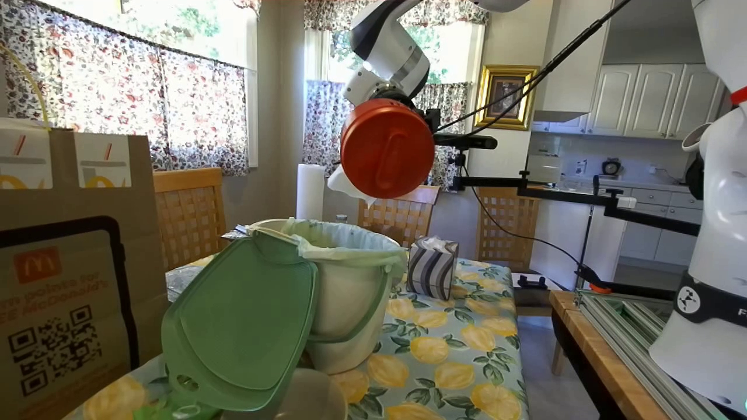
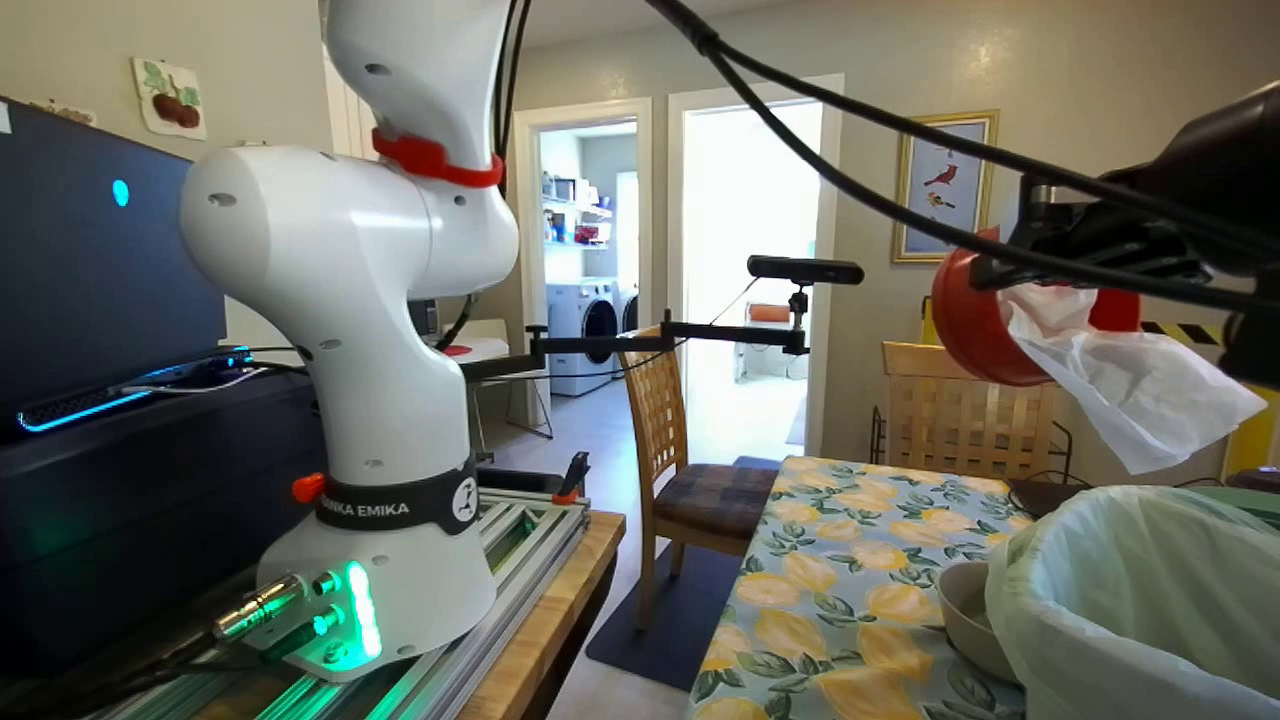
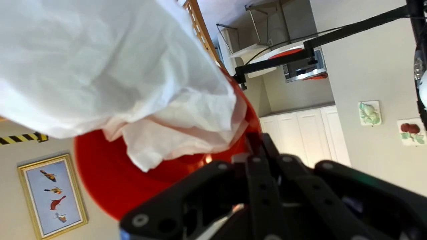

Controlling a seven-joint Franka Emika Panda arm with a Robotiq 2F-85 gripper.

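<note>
My gripper is shut on the thin rim of a red container, which is held in the air and tipped on its side. In the wrist view, white tissue bulges from its open mouth. Exterior view 2 shows the same tissue hanging out below the container, above the lined opening of a bin. From exterior view 1, the container's base hides the fingers. The cream bin stands on the table, its pale green liner folded over the rim.
The bin's green lid leans down at its front. A striped tissue box stands right of the bin, and a paper bag fills the left. A camera bar crosses beyond the table. The table's right part is clear.
</note>
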